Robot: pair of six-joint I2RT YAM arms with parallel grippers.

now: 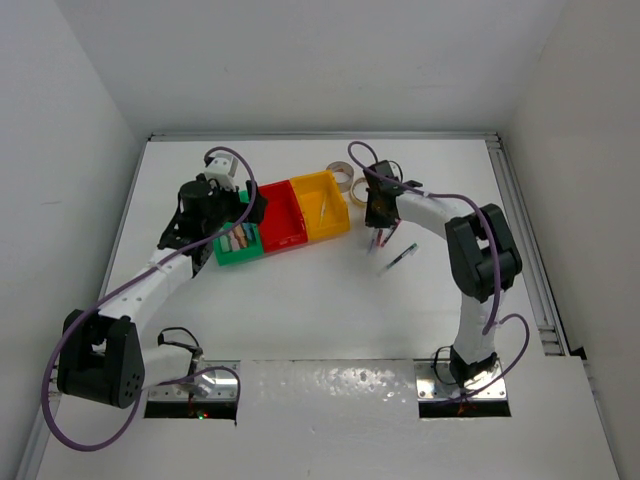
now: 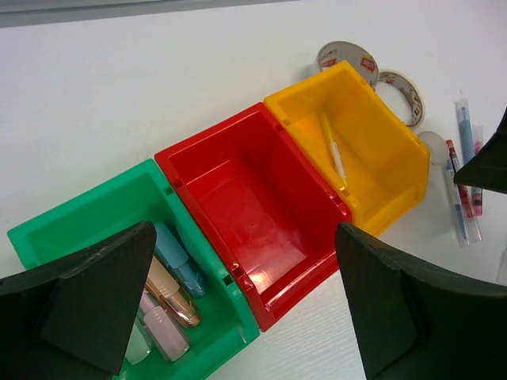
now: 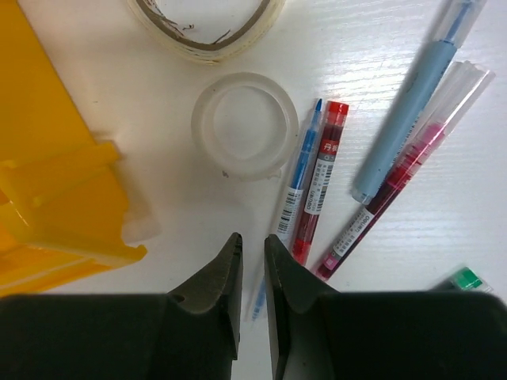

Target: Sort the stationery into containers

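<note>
Three joined boxes, green (image 2: 43, 229), red (image 2: 253, 214) and yellow (image 2: 372, 150), stand in a row. Several markers (image 2: 170, 257) lie in the green one, a thin yellow pen (image 2: 333, 150) in the yellow one; the red box looks empty. My left gripper is wide open above the boxes. Right of them, my right gripper is narrowly open over a blue thin pen (image 3: 297, 178), whose lower end shows in the gap; contact cannot be made out. A red pen (image 3: 323, 174), a pale blue pen (image 3: 404, 111) and a dark red pen (image 3: 380, 202) lie alongside.
Tape rolls (image 3: 210, 51) and a clear ring (image 3: 202, 127) lie between the yellow box and the pens. A green-ended pen (image 3: 466, 279) is to the right. The table's front (image 1: 310, 310) is clear.
</note>
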